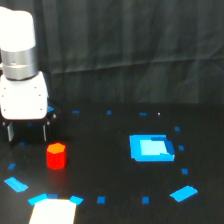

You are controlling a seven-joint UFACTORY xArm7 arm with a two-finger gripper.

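Note:
A red block (56, 156) with a roughly six-sided outline rests on the black table in the left half of the camera view. My white arm comes in at the upper left. Its gripper (27, 132) is open, the two dark fingers wide apart with nothing visible between them. The gripper appears up and to the left of the red block, apart from it. How high the fingertips are above the table is hard to tell.
A blue square tray (134, 148) with a pale centre lies right of middle. At the bottom left edge is a cream square (53, 212). Small blue marks dot the table, with larger blue strips (184, 193) among them. Between block and tray the surface is clear.

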